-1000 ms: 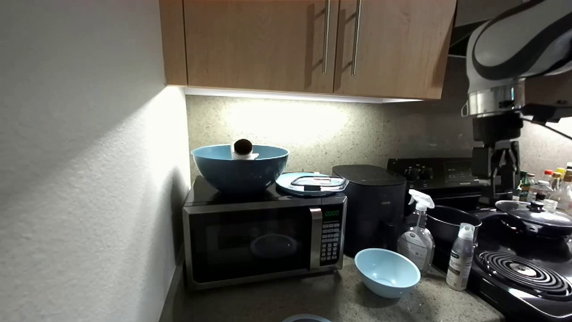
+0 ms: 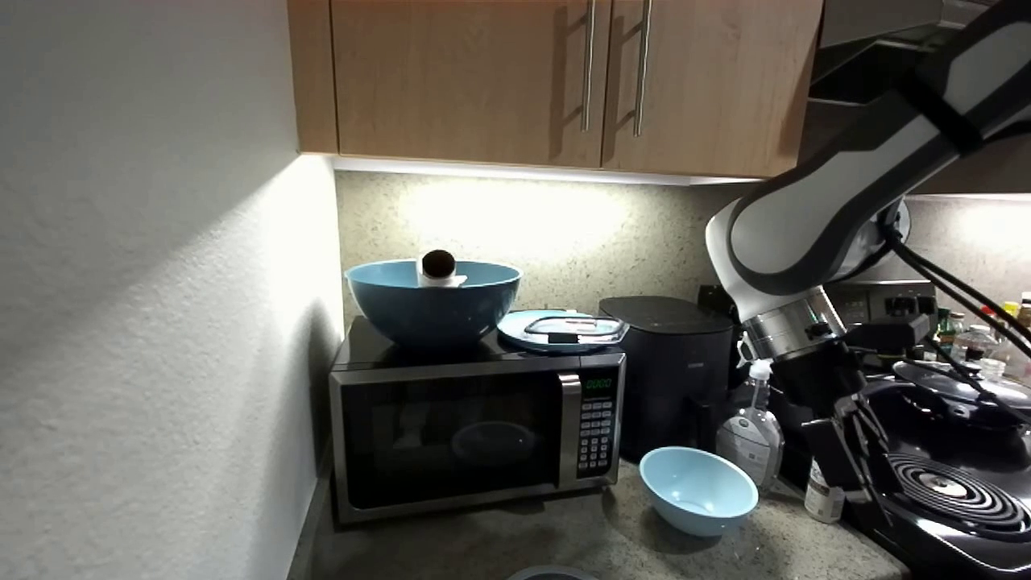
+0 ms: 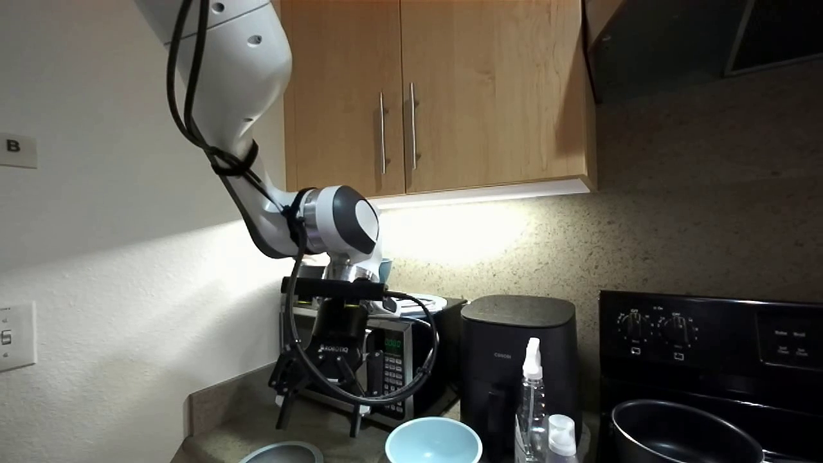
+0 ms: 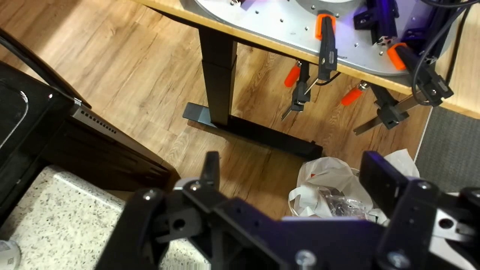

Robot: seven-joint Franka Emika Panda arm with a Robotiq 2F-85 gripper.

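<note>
My gripper (image 3: 319,417) hangs in the air with its two fingers spread, empty between them. In the wrist view, its black fingers (image 4: 210,167) stand far apart over the floor. A light blue bowl (image 2: 697,483) sits upright on the counter in front of the air fryer; no contents show in it. Exterior view 1 has the gripper to the right of this bowl, in front of the spray can (image 2: 823,495) and partly hiding it. A clear spray bottle (image 2: 750,440) stands behind the bowl. The rim of a grey bowl (image 3: 283,453) shows at the lower edge of exterior view 2.
The microwave (image 2: 454,440) is closed, with a large blue bowl (image 2: 430,308) and a plate (image 2: 541,332) on top. The air fryer (image 2: 667,387) stands beside it. A black pot (image 3: 683,436) rests on the stove. Counter in front of the microwave is mostly clear.
In exterior view 1 the arm has swung left and lower, and the gripper has tilted. It now covers part of the spray can and the pot. The bowls and bottle have not moved.
</note>
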